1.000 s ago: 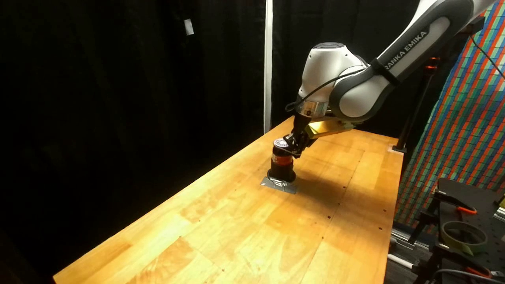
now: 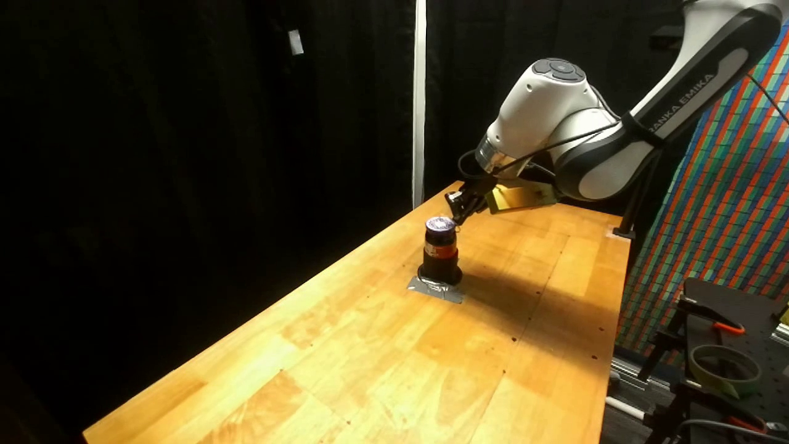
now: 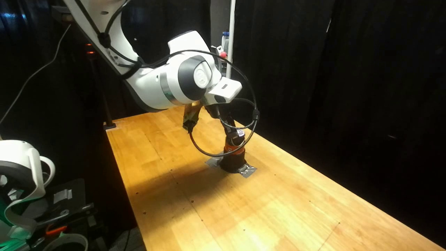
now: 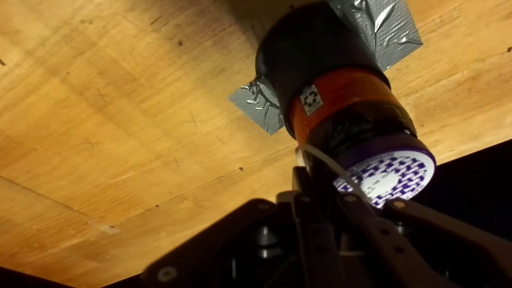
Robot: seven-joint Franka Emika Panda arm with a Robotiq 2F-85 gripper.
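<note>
A dark jar [image 2: 441,251] with an orange band stands upright in a black round holder [image 4: 314,45] on the table. Purple and white patterning covers its lid [image 4: 391,175], which is in place. My gripper [image 2: 457,214] is tilted beside and just above the lid. In the wrist view, the gripper is shut, and a thin, pale translucent strip [image 4: 331,163] curves out from its fingers across the lid's edge. The strip looks held, though its ends are hidden. Whether it still joins the jar I cannot tell.
Grey tape [image 4: 396,33] fixes the holder to the wooden table [image 2: 355,355]. The rest of the tabletop is clear. A black cable [image 3: 251,90] loops from the arm past the jar. Off the table's right side, a dark cart holds a tape roll [image 2: 725,366].
My gripper has risen and tilted from low beside the jar's upper part to above the lid's edge, while the arm has swung back to the right. The jar has stayed in place.
</note>
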